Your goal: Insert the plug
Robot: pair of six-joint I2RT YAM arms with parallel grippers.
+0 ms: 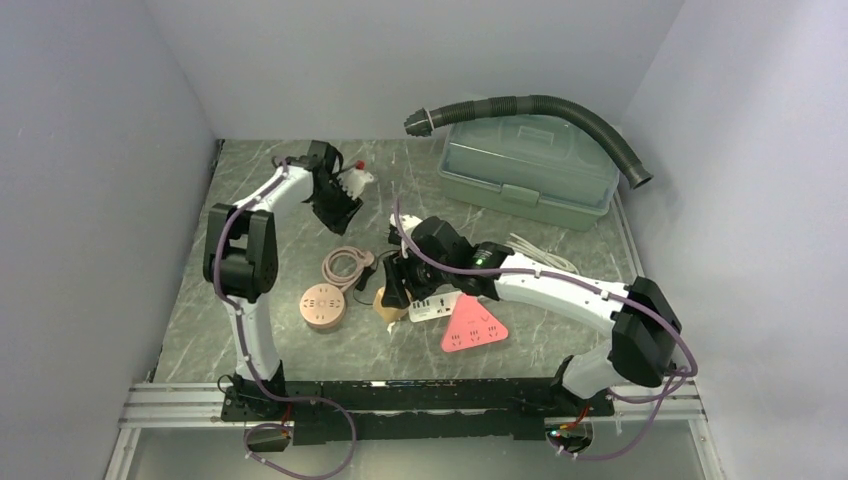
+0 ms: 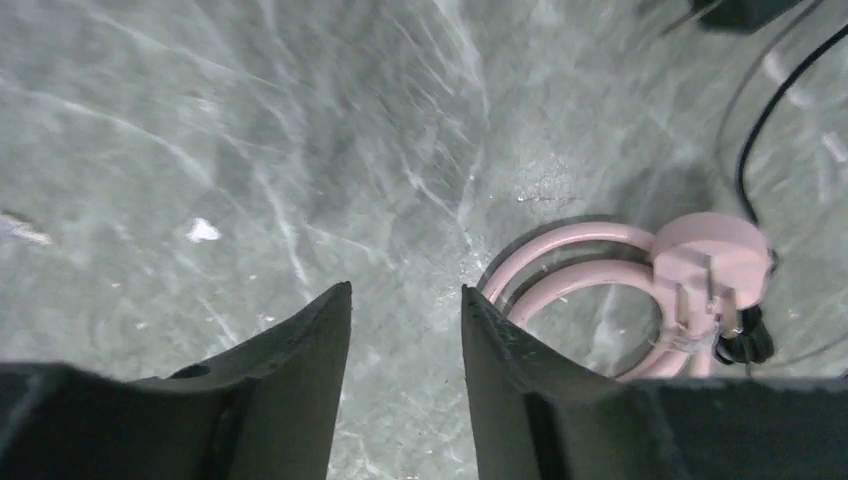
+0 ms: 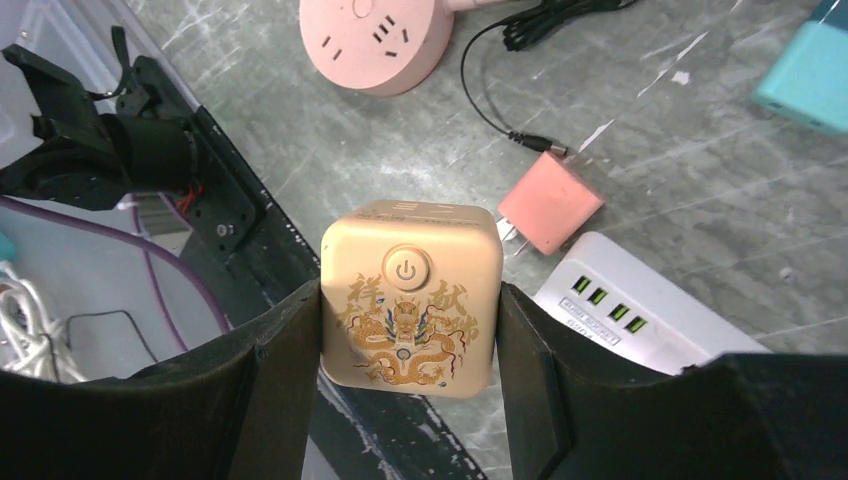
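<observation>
The pink plug (image 2: 708, 258) lies on the table by its coiled cord, prongs visible in the left wrist view. Behind that coil (image 1: 342, 266), my left gripper (image 1: 341, 222) hovers open; bare table shows between its fingers. My right gripper is shut on a gold box (image 3: 405, 320) with a power symbol and dragon print, one finger against each side. From above, this box (image 1: 389, 308) is near the white power strip (image 1: 432, 307). The round pink socket (image 1: 323, 307) rests left of it. A pink cube charger (image 3: 553, 203) with prongs lies beside the strip.
A pink triangular socket (image 1: 473, 326) sits right of the white strip. Thin black cable (image 3: 476, 100) crosses the middle. At the back right stands a green toolbox (image 1: 530, 165) under a black hose (image 1: 540, 104). The back left table is clear.
</observation>
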